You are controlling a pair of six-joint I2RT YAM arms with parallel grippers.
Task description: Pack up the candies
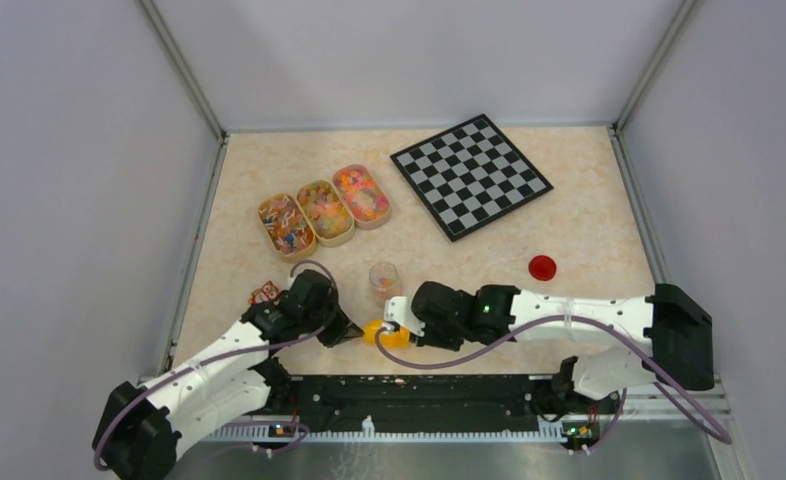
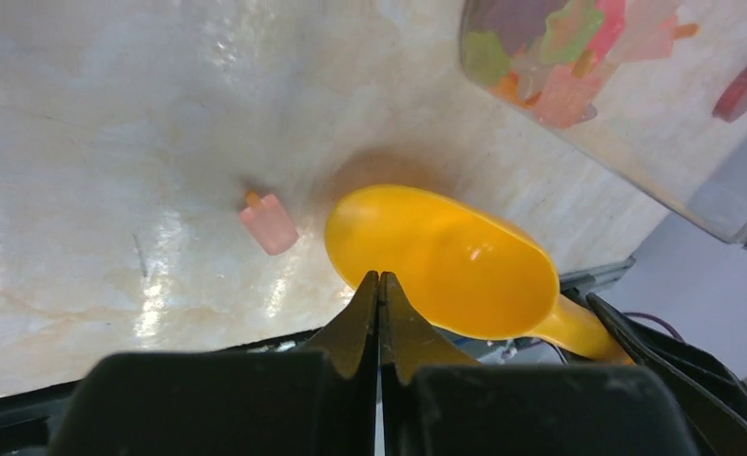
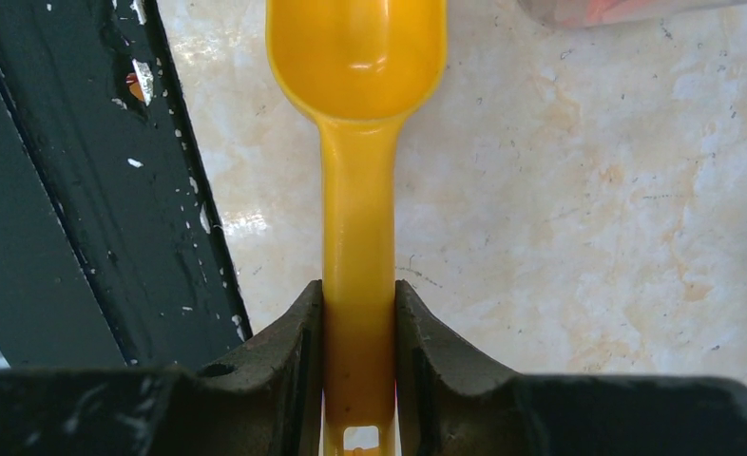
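Note:
In my right gripper, shut on its handle, is a yellow scoop; its bowl looks empty in the left wrist view. My left gripper is shut with nothing showing between its fingertips, close to the scoop's bowl. One pink popsicle-shaped candy lies loose on the table, just off the bowl's rim. Behind the scoop stands a clear jar holding mixed gummies. At the back left, three oval tubs hold candies: mixed wrapped-looking ones, yellowish ones and pink-orange ones.
A red lid lies right of the jar. The checkered board occupies the back middle. Something red and white lies by the left arm. A dark rail borders the table's front. The right half of the table is mostly clear.

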